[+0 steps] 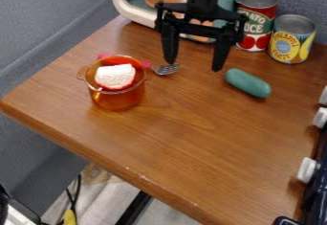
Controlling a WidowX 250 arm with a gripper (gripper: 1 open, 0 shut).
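Note:
My black gripper (194, 49) hangs open over the back middle of the wooden table, with nothing between its fingers. Beneath it lies a metal fork or similar utensil (166, 69). To the left stands an orange pot (117, 99) with a white block (115, 75) in it, on something red. To the right lies a teal cylindrical object (248, 82).
Two cans, a red-labelled one (253, 30) and a yellow-labelled one (292, 43), stand at the back right. A pale toy microwave (132, 1) sits behind the gripper. A dark appliance (311, 200) lines the right edge. The table's front (192, 162) is clear.

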